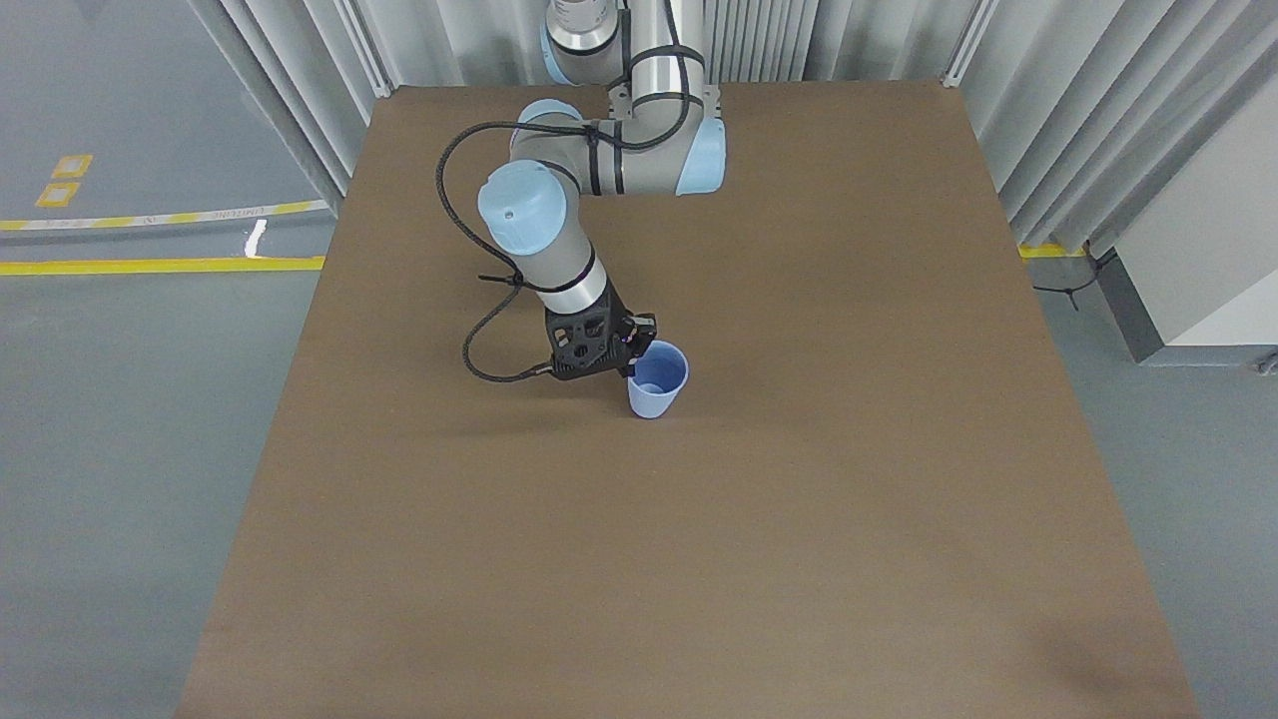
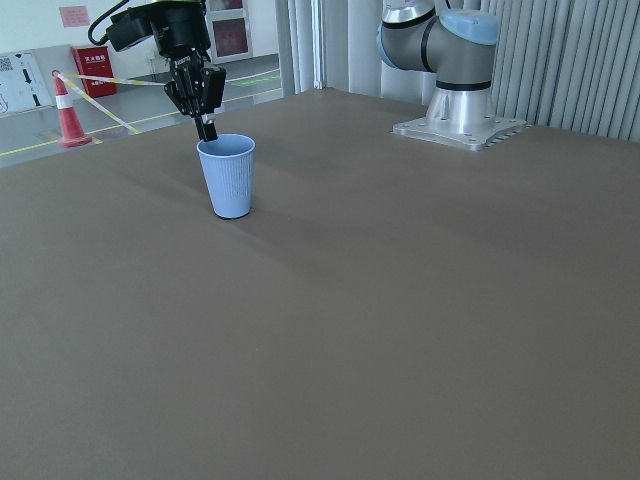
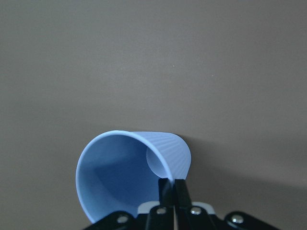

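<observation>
A light blue ribbed cup (image 1: 656,381) stands upright on the brown table, just below the gripper (image 1: 635,359). In the left view the black gripper (image 2: 206,128) reaches down to the rim of the cup (image 2: 229,180). The wrist view shows the fingertips (image 3: 179,188) closed together on the rim of the cup (image 3: 115,177), which is pinched between them.
The brown table (image 1: 839,503) is otherwise bare, with wide free room in front and to the sides. The arm's base (image 2: 460,125) stands at the back, near grey curtains.
</observation>
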